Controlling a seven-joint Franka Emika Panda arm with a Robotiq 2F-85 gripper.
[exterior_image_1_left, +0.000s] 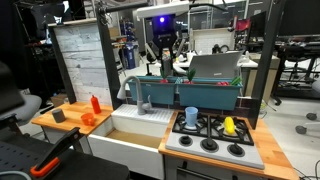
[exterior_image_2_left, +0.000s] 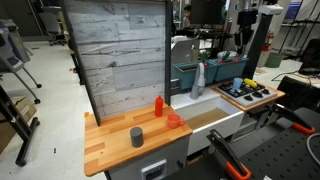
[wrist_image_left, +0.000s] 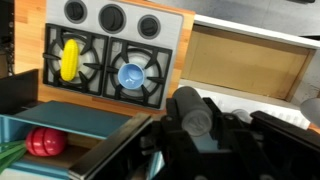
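My gripper is raised above the counter, in front of the teal shelf. In the wrist view a dark grey cylindrical thing with a round end sits between the fingers, and the gripper is shut on it. What exactly it is cannot be told. Over on the stove a light blue cup and a yellow item rest on the burners. The shelf also shows in the wrist view, holding red and green items.
An open, empty drawer or basin lies left of the stove. On the left counter stand a red bottle, an orange-red bowl and a grey cup. A grey faucet rises behind the basin.
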